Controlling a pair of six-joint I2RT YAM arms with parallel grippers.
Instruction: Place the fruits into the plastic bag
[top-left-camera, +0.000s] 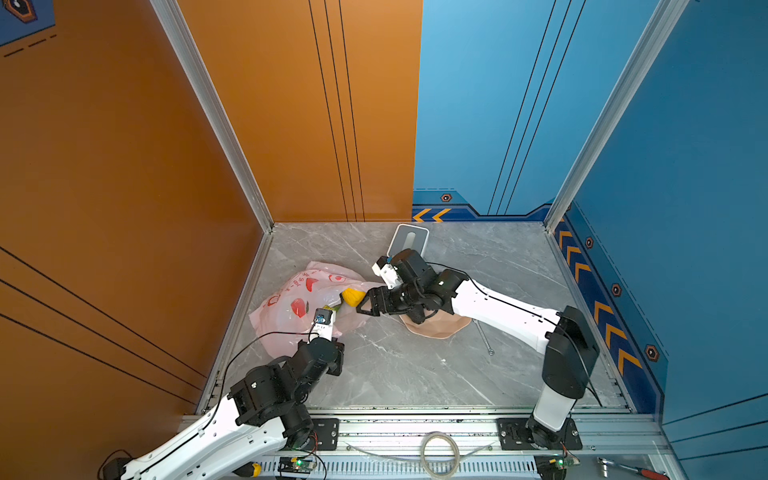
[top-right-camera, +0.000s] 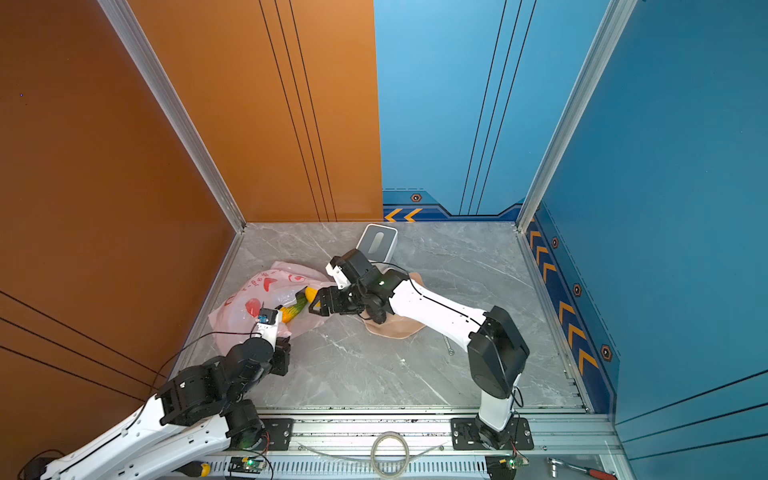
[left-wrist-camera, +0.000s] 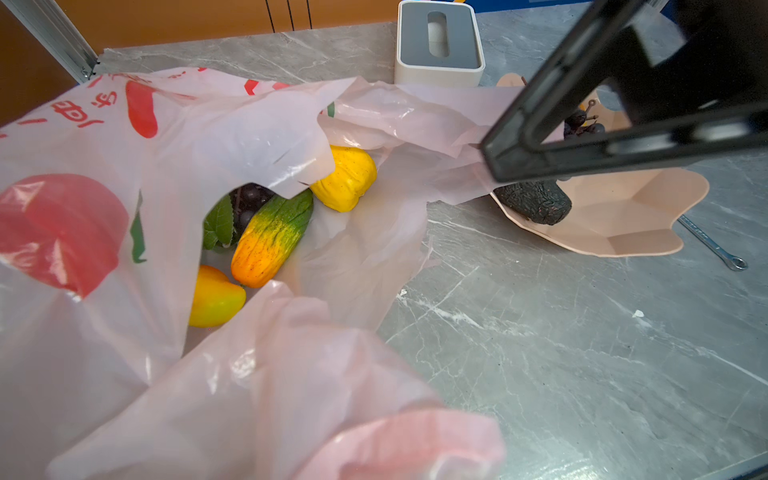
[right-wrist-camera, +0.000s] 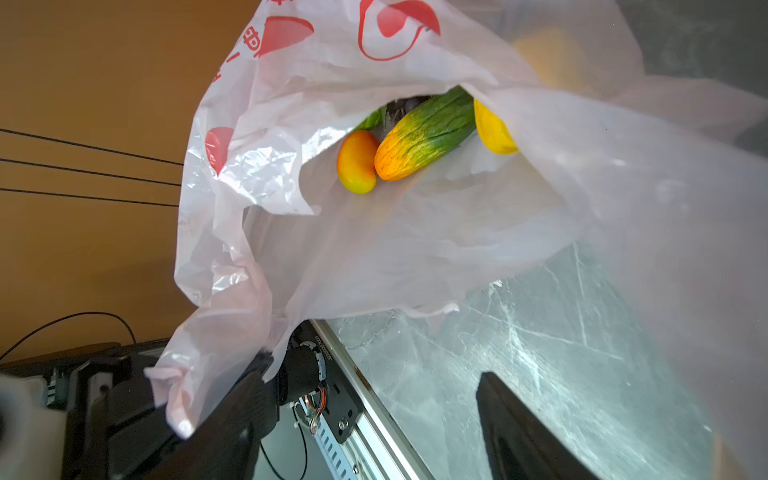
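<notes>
The translucent plastic bag (left-wrist-camera: 168, 104) with red prints lies with its mouth spread open. In its opening show a green-orange fruit (left-wrist-camera: 272, 240), a yellow-orange mango (left-wrist-camera: 216, 296), dark grapes (left-wrist-camera: 253, 198) and a lumpy yellow fruit (left-wrist-camera: 345, 180). My left gripper (top-left-camera: 336, 364) is at the bag's near edge, shut on a gathered fold of plastic; its fingertips are hidden in its own wrist view. At the mouth's right side hovers my right gripper, fingers apart, the bag and its fruit seen beyond their tips. A dark avocado (left-wrist-camera: 534, 201) and more dark grapes (left-wrist-camera: 588, 124) rest in the pink bowl (left-wrist-camera: 632, 212).
Behind the bowl stands a grey-topped white tissue box (left-wrist-camera: 440, 56). A wrench (left-wrist-camera: 716, 244) lies right of the bowl. The right arm (top-left-camera: 500, 308) reaches over the bowl. Bare tabletop (top-left-camera: 416, 376) spreads in front of it.
</notes>
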